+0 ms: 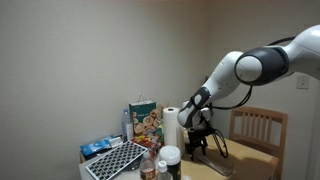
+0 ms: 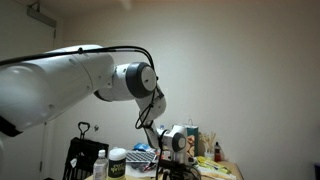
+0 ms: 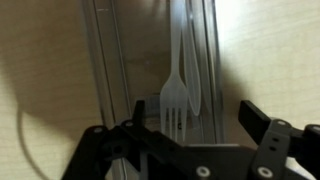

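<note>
In the wrist view a white plastic fork (image 3: pixel 174 92) lies tines toward me in a long clear tray (image 3: pixel 108 60). A slim white or clear utensil (image 3: pixel 193 75), perhaps a knife, lies alongside the fork. My gripper is open above the tray, one dark fingertip on each side of the fork, nothing held. The fork's lower end passes close to the gripper's body. In exterior view 1 the arm reaches down over the wooden table, with the tray (image 1: pixel 217 165) low beneath it; its contents are too small to make out there.
Left of the arm stand a white-lidded jar (image 1: pixel 171 156), bottles (image 1: pixel 148 167), a dark rack (image 1: pixel 117 159) and a paper towel roll (image 1: pixel 170 124). A patterned bag (image 1: pixel 146 118) is behind. A wooden chair (image 1: pixel 258 126) stands at the table's far right.
</note>
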